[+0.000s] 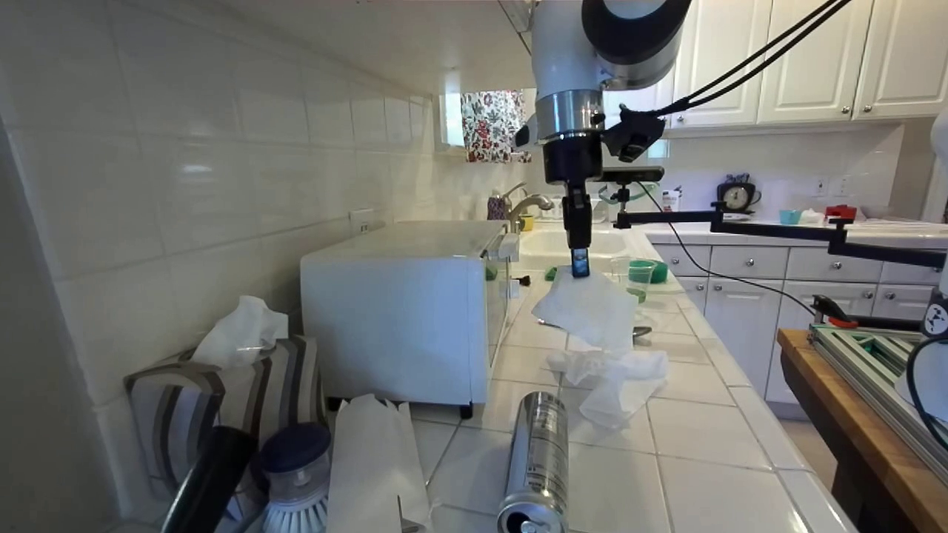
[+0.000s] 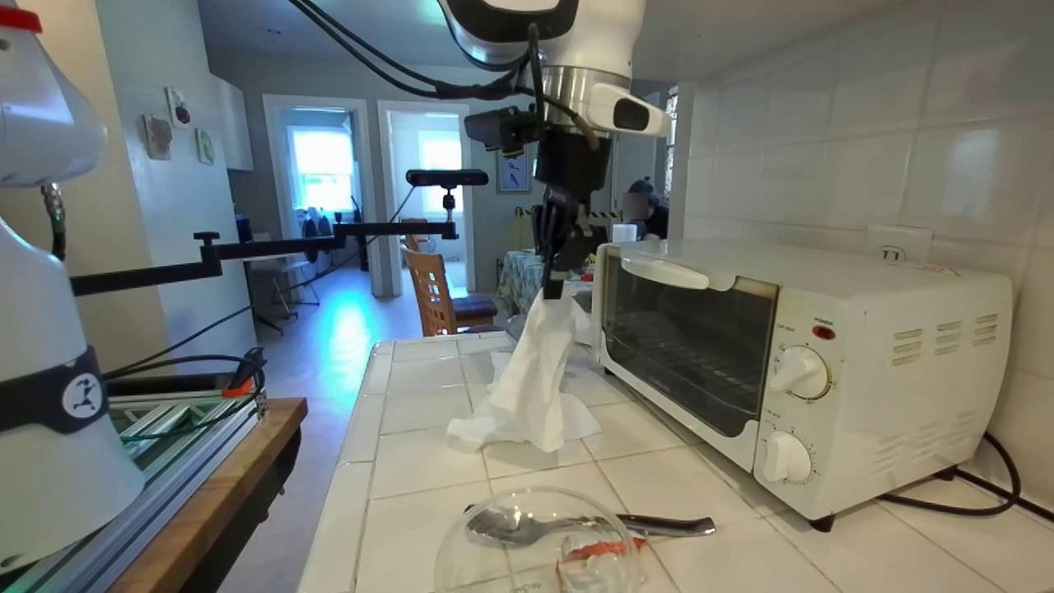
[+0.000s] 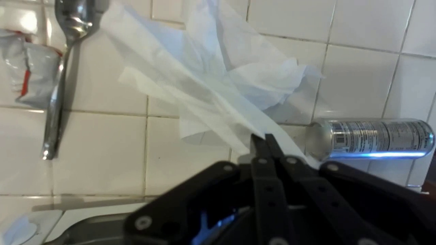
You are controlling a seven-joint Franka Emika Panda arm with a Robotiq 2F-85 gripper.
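A thin white tissue (image 1: 591, 306) hangs from my gripper (image 1: 580, 266), which is shut on its upper edge above the tiled counter. From the other side, the tissue (image 2: 538, 380) drops from the gripper (image 2: 553, 291) in a narrow fold and spreads out at the bottom on the tiles. In the wrist view the fingertips of the gripper are together, and the tissue (image 3: 196, 81) stretches away from them. Crumpled white tissue (image 1: 622, 382) lies on the counter below; whether it is one piece with the held part I cannot tell.
A silver can (image 1: 538, 462) lies on its side nearby. The white toaster oven (image 2: 810, 346) stands along the wall side. A spoon (image 3: 61, 85), a grey-red wrapper (image 3: 34, 65) and a clear cup (image 2: 533, 548) occupy the sink end. Bare tiles (image 1: 711, 453) run along the open edge.
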